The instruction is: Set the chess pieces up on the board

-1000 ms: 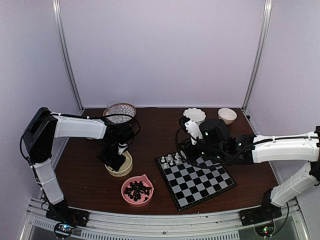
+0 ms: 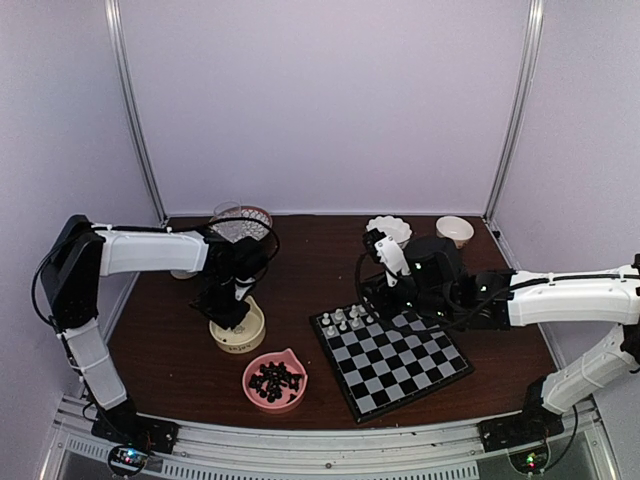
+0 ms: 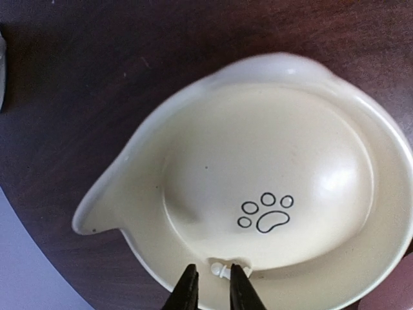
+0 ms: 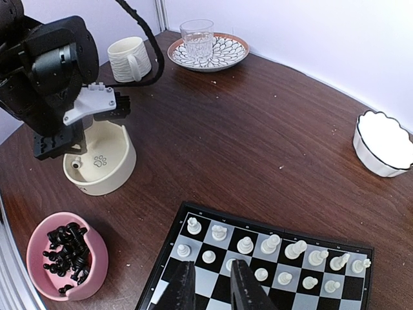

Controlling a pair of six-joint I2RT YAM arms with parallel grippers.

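A single white pawn (image 3: 224,272) lies on its side in the cream bowl (image 3: 284,129), partly hidden by one finger of my left gripper. A narrow gap shows between those fingers; whether they touch the pawn cannot be told. White pieces fill the far row of the chessboard (image 4: 205,279), with several white pawns (image 4: 208,256) in front. Over the board, my right gripper has its fingers somewhat apart and nothing between them. Black pieces (image 2: 274,381) are heaped in the pink bowl (image 2: 249,378).
A mug (image 4: 129,58) and a plate (image 4: 235,48) bearing a clear glass (image 4: 197,39) stand at the back left. White bowls (image 2: 455,230) sit at the back right. Bare table lies between the cream bowl and the board.
Over the cream bowl, my left arm has shifted slightly left. The right arm moved a little to the right. The board and bowls look unchanged.
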